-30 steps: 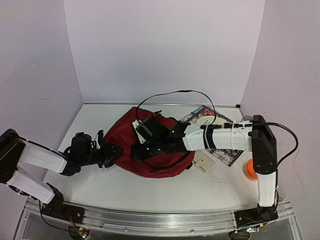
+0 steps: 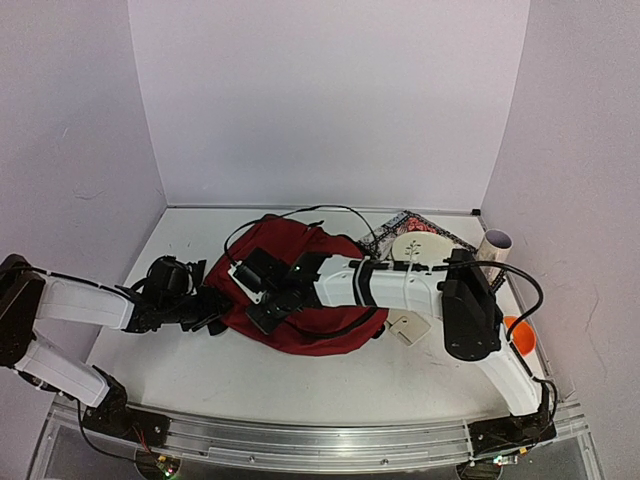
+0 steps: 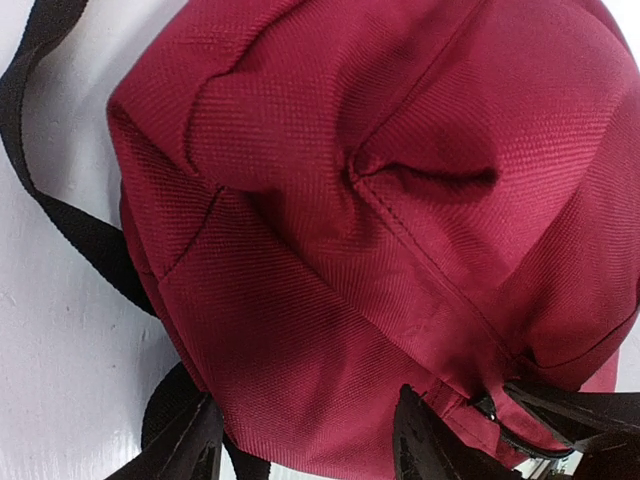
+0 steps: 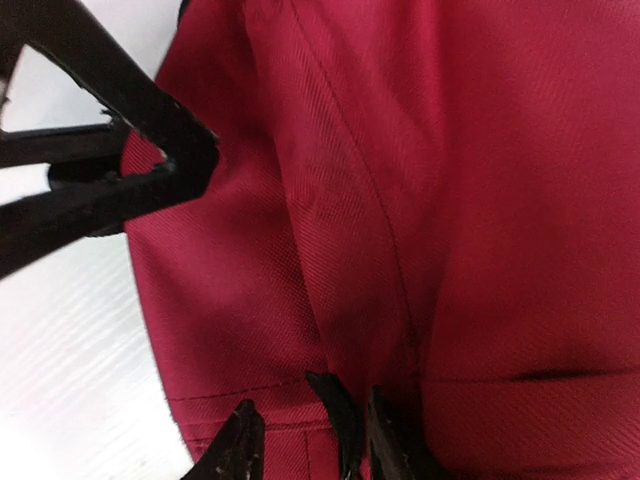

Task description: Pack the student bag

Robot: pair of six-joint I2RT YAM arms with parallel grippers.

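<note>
The dark red bag (image 2: 315, 335) lies crumpled on its side in the middle of the table, its black straps (image 3: 90, 240) loose around it. At its left edge is my left gripper (image 2: 213, 312); in the left wrist view its fingers (image 3: 190, 450) stand apart over red cloth near the bag's edge. My right gripper (image 2: 258, 312) is close beside it, over the bag. In the right wrist view its fingers (image 4: 243, 445) are apart, with a black zipper pull (image 4: 342, 420) in the gap between them. The inside of the bag is hidden.
At the right, a patterned cloth (image 2: 406, 222) lies with a cream plate (image 2: 422, 247) on it. A white cup (image 2: 495, 244) and an orange bowl (image 2: 521, 337) stand further right, partly behind my right arm. A pale flat box (image 2: 409, 327) lies by the bag. The front of the table is clear.
My right gripper has moved left and a little nearer the front, its arm swinging left too. The left gripper has shifted slightly left. The bag has hardly moved.
</note>
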